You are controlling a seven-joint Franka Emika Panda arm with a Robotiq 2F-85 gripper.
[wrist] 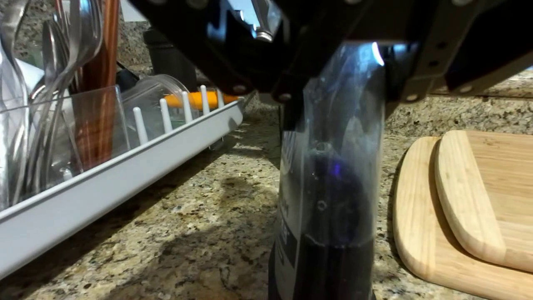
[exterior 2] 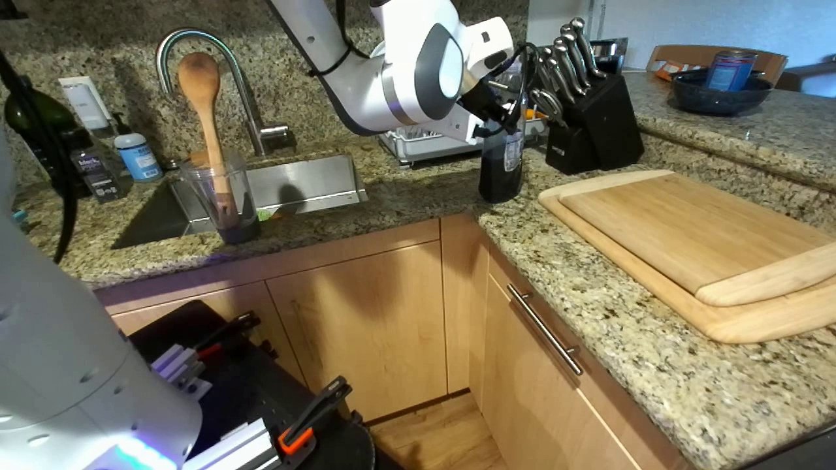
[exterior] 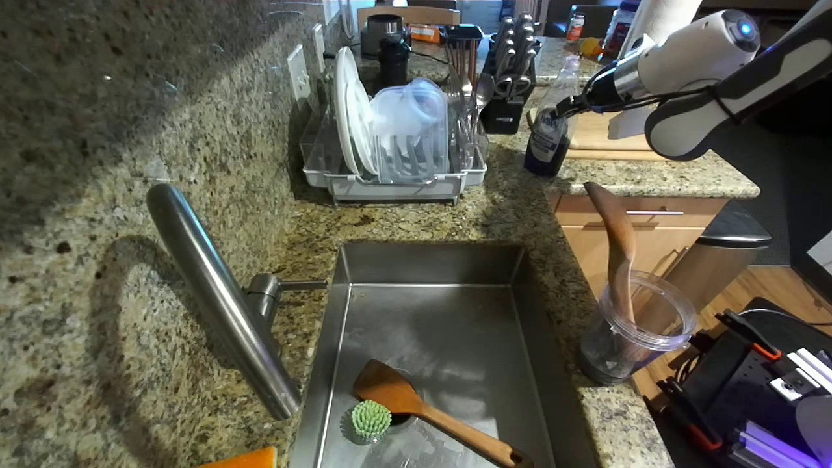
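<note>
A clear bottle of dark blue liquid (exterior: 547,152) stands upright on the granite counter, between the dish rack and the cutting boards. Its upper body sits between the fingers of my gripper, which is shut on it. In the wrist view the bottle (wrist: 337,205) fills the middle, its label turned to the left and its base cut off by the lower edge. From the second exterior view, the arm reaches over the counter to the bottle (exterior 2: 501,168), whose top is partly hidden by the gripper.
Close by on the left is the white dish rack (wrist: 120,165) with plates and cutlery. Wooden cutting boards (exterior 2: 705,227) lie to the right, and a knife block (exterior 2: 595,125) stands behind. A clear container (exterior: 639,327) holding a wooden spoon is beside the sink (exterior: 437,335).
</note>
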